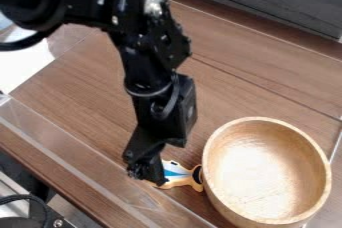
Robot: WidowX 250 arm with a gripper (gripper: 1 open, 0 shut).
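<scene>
My black gripper (144,168) points down over a small white, blue and orange flat object (177,175), which lies on the wooden table just left of a light wooden bowl (267,167). The fingertips are low at the object's left end and hide part of it. The gripper looks open, though its fingers are partly hidden and I cannot see clearly what lies between them. The bowl is upright and empty.
The wooden table (80,87) has free room behind and left of the bowl. A dark grey wall (261,7) runs along the back. A black cable lies at the bottom left, beyond the table's near edge.
</scene>
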